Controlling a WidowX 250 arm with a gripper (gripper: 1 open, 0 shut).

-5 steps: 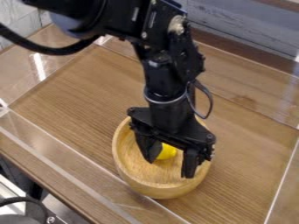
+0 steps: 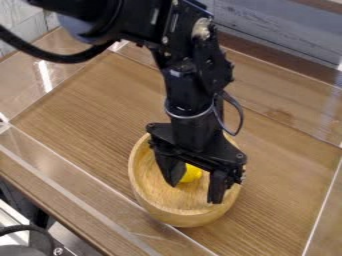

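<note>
My black gripper [image 2: 198, 172] is lowered over a round light wooden bowl [image 2: 158, 200], its fingers open and reaching down inside the rim. A small yellow object [image 2: 190, 173] lies in the bowl between the fingers, partly hidden by them.
The bowl stands on a wooden table [image 2: 83, 120] near its front left, beside a clear strip along the edge. The table is bare to the left and right. A white wall [image 2: 281, 25] rises behind it. Cables show at the lower left.
</note>
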